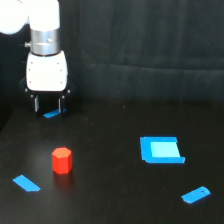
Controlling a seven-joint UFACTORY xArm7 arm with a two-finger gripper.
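Observation:
A red block (62, 160), which looks six-sided, stands on the dark table at the left, towards the front. My gripper (48, 104) hangs from the white arm (46, 72) at the back left, behind the block and apart from it. Its two dark fingers are spread, and nothing shows between them. To the right lies a pale square (164, 149) bordered in blue, flat on the table.
Flat blue strips lie on the table: one at the front left (26, 183), one at the front right (196, 195), and another (54, 113) by the gripper. Between the red block and the pale square, the table is bare. A dark curtain (150, 50) closes off the back.

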